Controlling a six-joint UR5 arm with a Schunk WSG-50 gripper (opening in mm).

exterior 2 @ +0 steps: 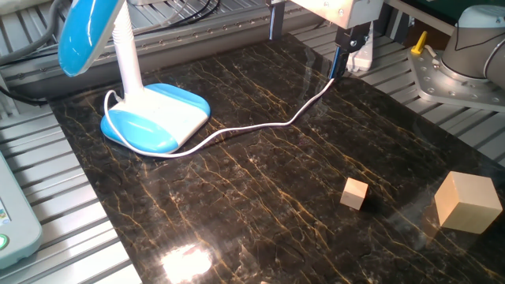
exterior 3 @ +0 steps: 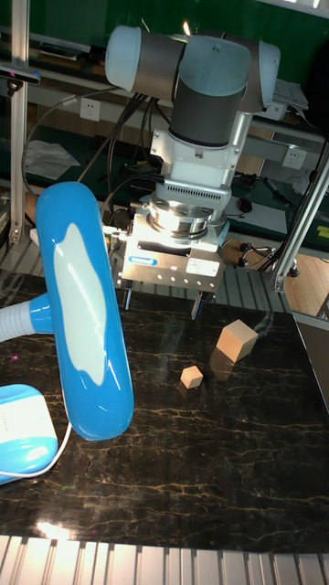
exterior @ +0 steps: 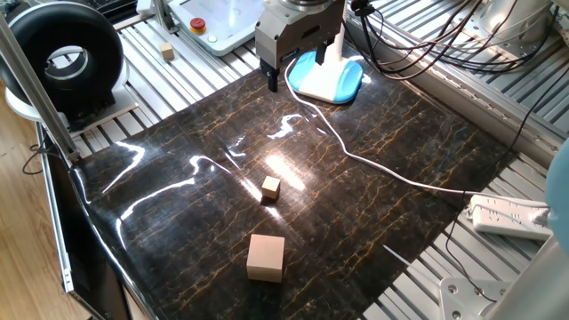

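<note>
On the dark marbled tabletop lie two plain wooden cubes. The small cube (exterior: 270, 187) is near the middle of the surface, and the larger cube (exterior: 266, 258) stands a short way from it, toward the near edge in exterior view 1. A clear gap separates the two, which also shows between the small cube (exterior 2: 353, 193) and the large cube (exterior 2: 467, 202) in exterior view 2. My gripper (exterior: 298, 71) hangs above the table, away from both cubes. Its fingers are wide apart in exterior view 3, where the gripper (exterior 3: 163, 303) is open and empty.
A blue-and-white desk lamp (exterior 2: 155, 118) stands on the table, its head (exterior 3: 86, 312) raised high. Its white cable (exterior: 382, 175) crosses the surface to a power strip (exterior: 509, 218). Bare tabletop (exterior: 169, 240) lies left of the cubes in exterior view 1.
</note>
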